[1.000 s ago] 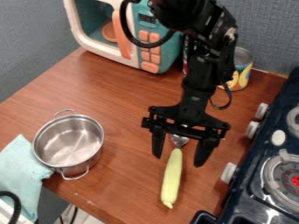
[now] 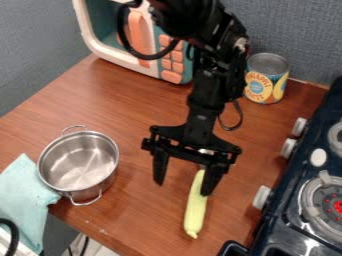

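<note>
My black gripper is low over the middle of the wooden counter, fingers apart, with nothing visible held between them. A pale yellow, elongated object, like a toy corn or vegetable, lies on the counter below and in front of it, its far end near the right finger and partly hidden by the gripper.
A steel pot and light blue cloth sit at left. A black stove borders the right. A toy microwave and a can stand at the back. The counter's left-middle is clear.
My gripper has shifted slightly left over the last second, its fingers now further left over the yellow object's far end. The other objects appear still.
</note>
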